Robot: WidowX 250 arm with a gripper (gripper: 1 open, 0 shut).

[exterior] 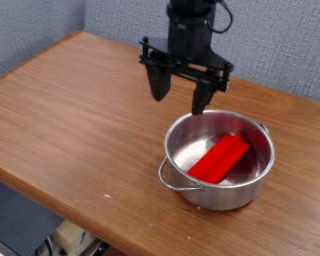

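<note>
A metal pot (186,142) with side handles stands on the right of the wooden table, a red block (219,158) lying inside it. Above and behind the pot hangs my black gripper (180,92), open, its two fingers pointing down and apart, with nothing between them.
The wooden table (69,120) is clear to the left and at the front. A grey padded wall (280,55) runs along the back. Cables lie off the table's edge at the lower left.
</note>
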